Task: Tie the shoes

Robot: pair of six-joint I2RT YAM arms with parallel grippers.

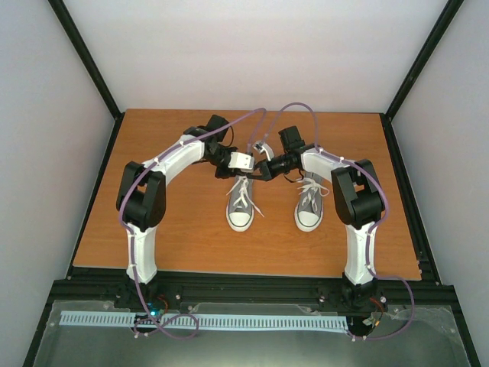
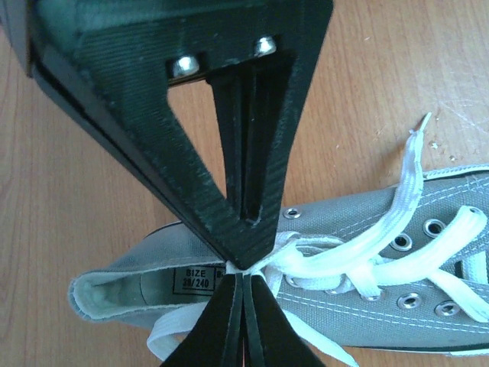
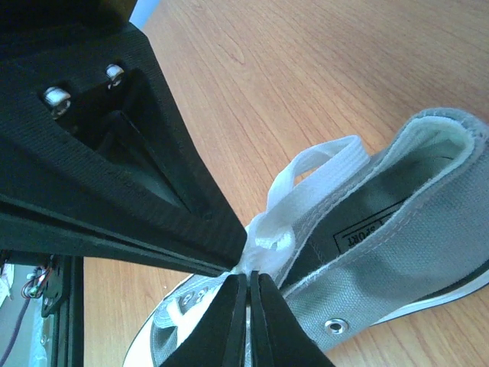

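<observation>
The left grey canvas shoe [image 1: 239, 208], toe to the front, has white laces [image 1: 244, 195] crossed and loose over its tongue. My left gripper is shut above the knot, with no lace seen between its fingers. Right against it, the tip of my right gripper presses in from the other side, also shut. A white lace loop [image 3: 325, 172] rises beside the shoe's opening and bunches at the tips; whether the right fingers pinch it is hidden. The right shoe [image 1: 309, 208] stands apart, its laces [image 1: 315, 187] showing a loop to the right.
Bare wooden table [image 1: 191, 237] lies in front of and around the shoes. Both arms reach in over the heels, so their grippers nearly touch. Purple cables [image 1: 122, 206] run along both arms.
</observation>
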